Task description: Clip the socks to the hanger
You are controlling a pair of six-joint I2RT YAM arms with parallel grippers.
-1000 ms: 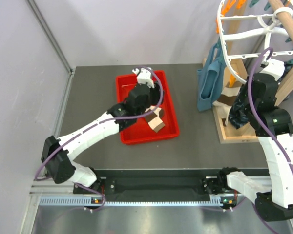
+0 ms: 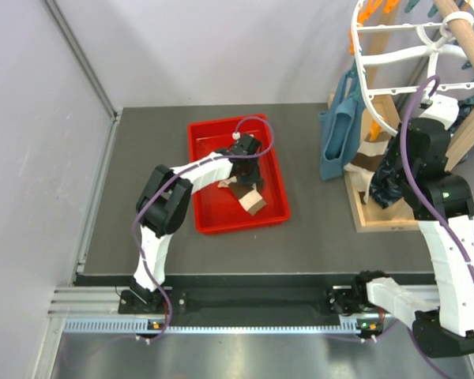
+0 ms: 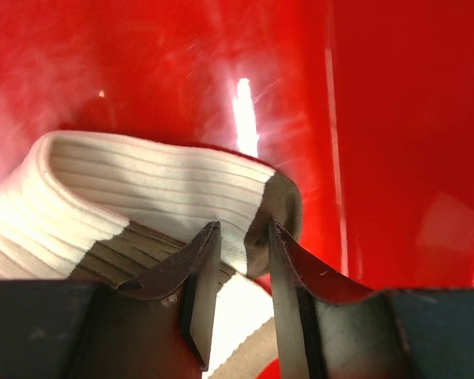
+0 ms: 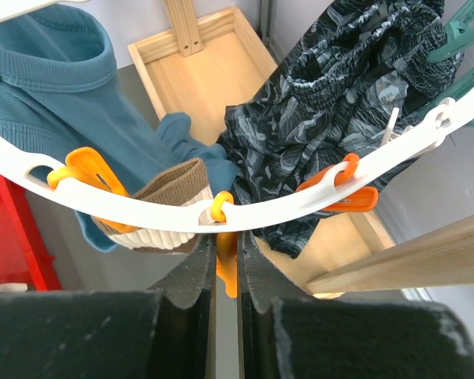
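A cream-and-brown ribbed sock (image 3: 142, 181) lies in the red tray (image 2: 217, 221); my left gripper is low over it, its part-open fingertips at the brown band, contact unclear. On the white ring hanger (image 4: 126, 209), my right gripper is shut on an orange clip (image 4: 225, 253). Near it, a cream-and-brown sock (image 4: 170, 193) hangs by an orange clip (image 4: 95, 170), beside a blue garment (image 4: 55, 95) and a dark patterned garment (image 4: 300, 118).
The wooden stand (image 2: 387, 225) is at the right of the grey table. A wooden post (image 4: 411, 260) runs close right of my right gripper. Table space is clear left of the tray.
My left arm has folded in and its gripper has moved down into the tray onto the sock. The right arm has not moved.
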